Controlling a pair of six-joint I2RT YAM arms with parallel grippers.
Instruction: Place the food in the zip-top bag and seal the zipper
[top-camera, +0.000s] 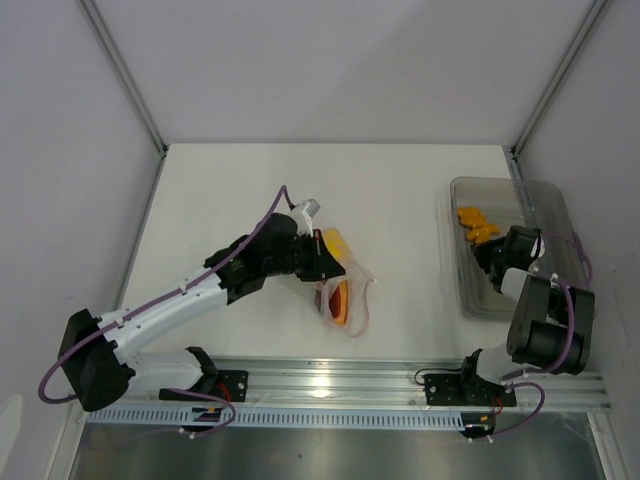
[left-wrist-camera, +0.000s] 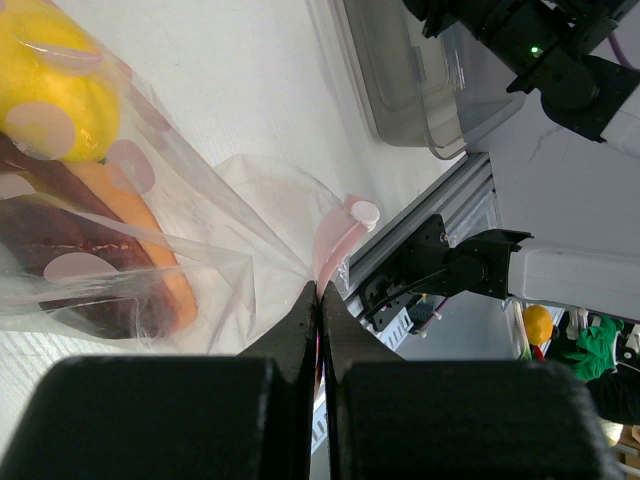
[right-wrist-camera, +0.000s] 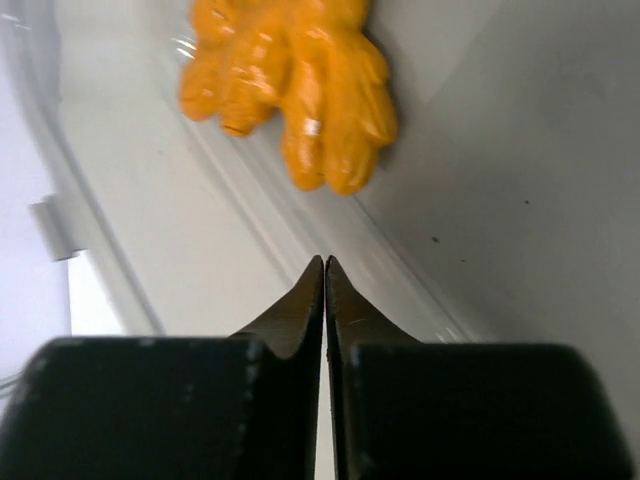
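Observation:
In the top view a clear zip bag (top-camera: 358, 314) lies mid-table, and my left gripper (top-camera: 338, 272) is over it. The left wrist view has that gripper shut on the bag's edge by the pinkish zipper slider (left-wrist-camera: 362, 213). Inside the bag are a yellow food (left-wrist-camera: 62, 85) and a dark red and orange one (left-wrist-camera: 100, 260). An orange ginger-like food (right-wrist-camera: 300, 85) rests on the bottom of the clear bin, near a side wall. My right gripper is shut with nothing between its fingers, just short of the ginger and apart from it.
The clear bin (top-camera: 462, 300) stands at the table's right edge, and its walls surround the right gripper. White table (top-camera: 410, 240) between bag and bin is bare. A metal rail (top-camera: 330, 378) runs along the front edge.

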